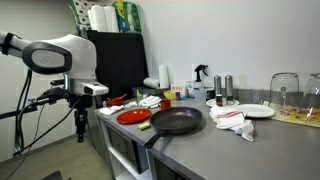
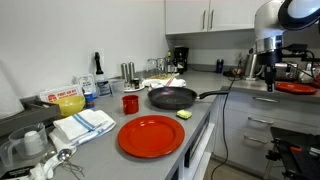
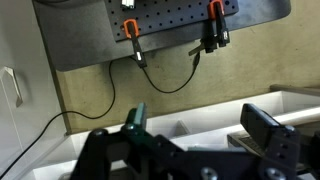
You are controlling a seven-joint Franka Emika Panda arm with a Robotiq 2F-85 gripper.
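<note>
In exterior view 1 my gripper [image 1: 80, 133] hangs pointing down at the left, in front of the counter and away from everything on it. Two dark fingers stand wide apart at the lower edge of the wrist view, so the gripper looks open, with floor, white cabinet edge and a black perforated surface with orange clamps beyond it. A black frying pan [image 1: 176, 121] rests on the counter, its handle toward the front edge. Behind it lies a red plate [image 1: 133, 116]. The other exterior view shows the same pan [image 2: 172, 98] and plate [image 2: 152, 136], with a small green-yellow item [image 2: 183, 114] between them.
A white cloth [image 1: 232, 121], a white plate [image 1: 254, 110] and glass jars [image 1: 285, 91] are on the counter's right part. White drawers [image 2: 252, 111] line the front below. A black perforated surface [image 3: 180, 25] with orange clamps shows in the wrist view, above bare floor.
</note>
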